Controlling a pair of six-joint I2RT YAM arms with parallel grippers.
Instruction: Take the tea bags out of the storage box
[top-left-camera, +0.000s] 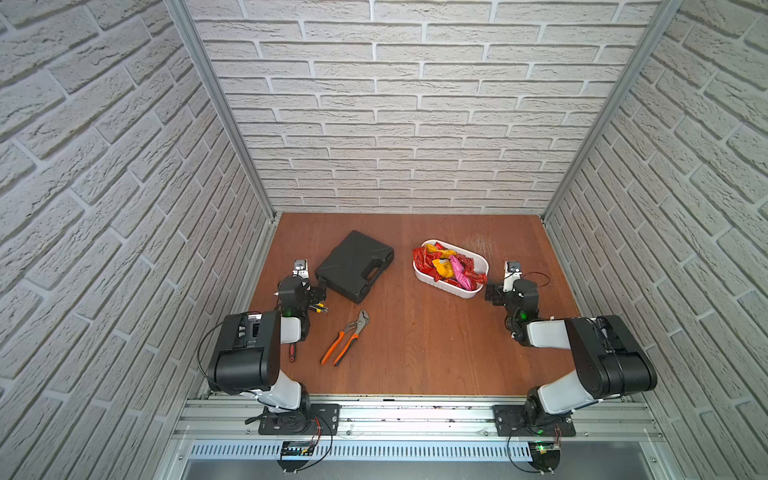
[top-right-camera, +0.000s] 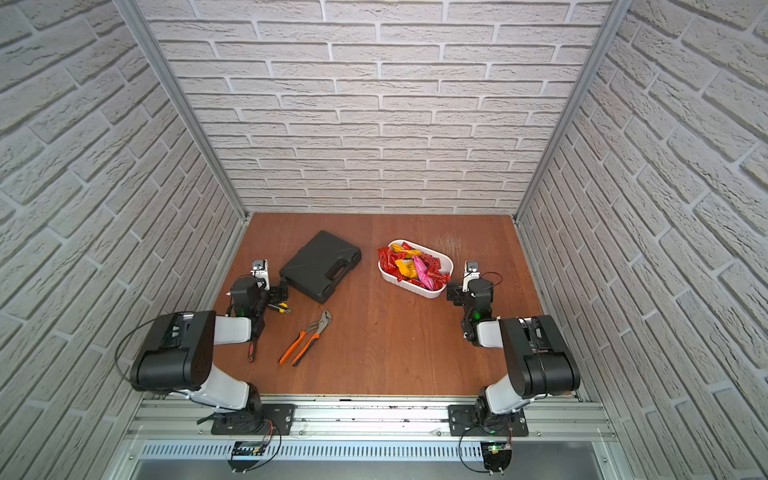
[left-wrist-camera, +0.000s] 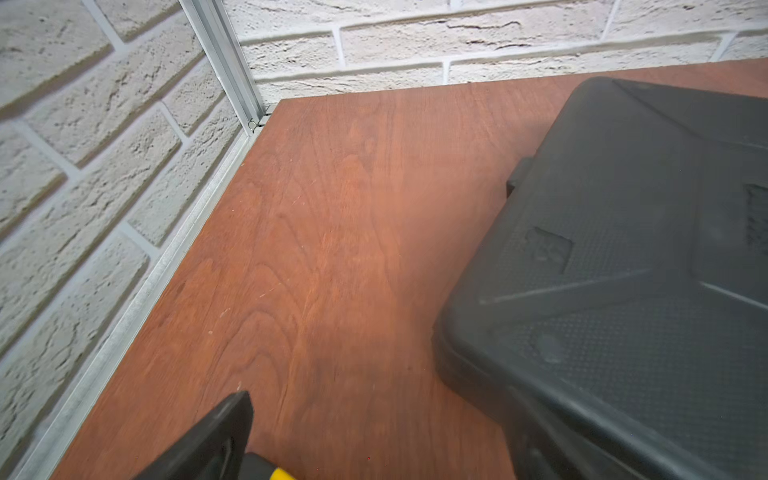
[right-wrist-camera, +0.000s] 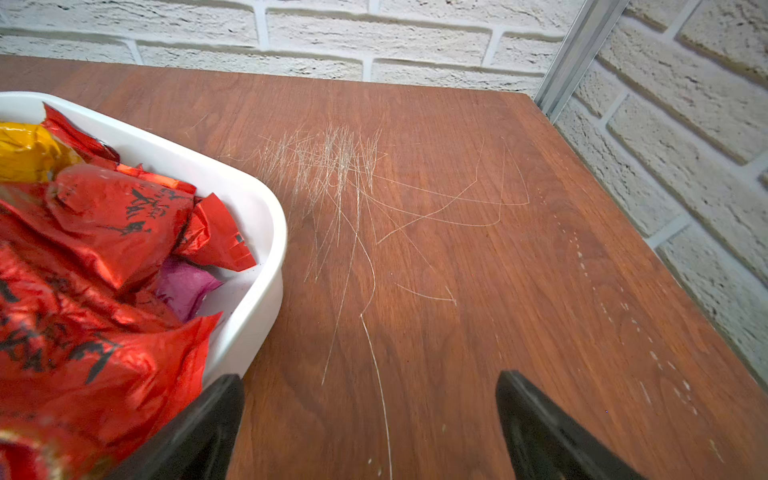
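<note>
A white oval storage box (top-left-camera: 456, 293) stands on the right half of the table, piled to its rim with tea bags (top-left-camera: 448, 264) in red, yellow and pink foil. In the right wrist view, red tea bags (right-wrist-camera: 120, 224) fill the left side, inside the white wall of the storage box (right-wrist-camera: 260, 296). Just right of the box, my right gripper is open, with only bare table between its fingers. Over at the left, beside a black case, my left gripper also stands open and empty.
The closed black case (top-left-camera: 352, 264) lies at back left, close to the left gripper. Orange-handled pliers (top-left-camera: 345, 338) rest in front of it. Another tool, with a red handle (top-left-camera: 293, 352), is partly hidden under the left arm. The table's middle and front right are clear.
</note>
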